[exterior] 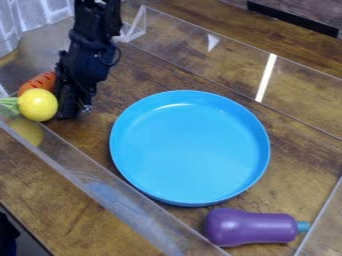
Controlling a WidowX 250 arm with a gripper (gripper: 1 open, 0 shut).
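My black gripper (70, 98) reaches down at the upper left, low in the clear-walled tray, right beside a yellow lemon-like toy (38, 104). The fingers are dark against shadow, so whether they touch or grip the yellow toy is unclear. An orange carrot toy (38, 83) with a pale green top lies just behind the yellow toy, against the left wall.
A large blue plate (190, 148) fills the middle of the tray. A purple eggplant toy (247, 228) lies at the bottom right. Bare wooden floor (234, 70) is free toward the back right.
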